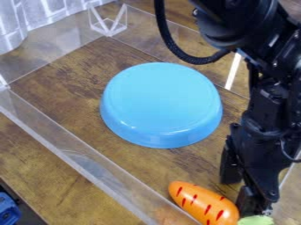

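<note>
A toy carrot [202, 202], orange with red stripes and a pale green top, lies at the bottom edge of the view, partly cut off. My black gripper [247, 180] is low at the right, just above the carrot's green end; whether its fingers are open or shut, or touch the carrot, I cannot tell. A round light blue object [160, 98], like an upturned plate or bowl, rests on the wooden surface left of the gripper.
A clear plastic wall [83, 154] runs diagonally along the left and bottom, with another along the top left. White cloth is at the top left corner, a blue item [7, 209] at the bottom left. Bare wood surrounds the blue object.
</note>
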